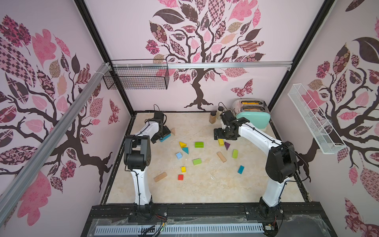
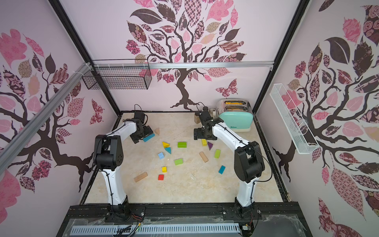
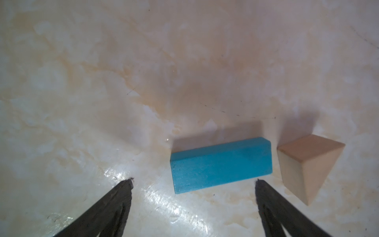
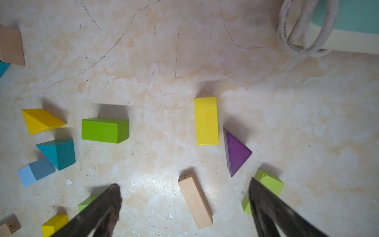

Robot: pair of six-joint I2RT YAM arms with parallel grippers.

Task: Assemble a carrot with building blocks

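My left gripper hangs open over a blue block (image 3: 221,165); a natural wooden triangle (image 3: 310,162) sits just right of it. My right gripper, also open, is above a yellow rectangular block (image 4: 206,120), a purple triangle (image 4: 236,152), a wooden plank (image 4: 195,200) and a light green block (image 4: 268,181). Also scattered between the arms are a yellow triangle (image 4: 41,120), a green block (image 4: 104,130), a teal triangle (image 4: 59,154), a light blue block (image 4: 35,171) and a red block (image 1: 180,177).
A mint toaster (image 1: 251,118) with a white cable stands at the back right, beside bottles (image 1: 212,116). Wire baskets hang on the walls. The middle back of the table and the front centre are mostly clear.
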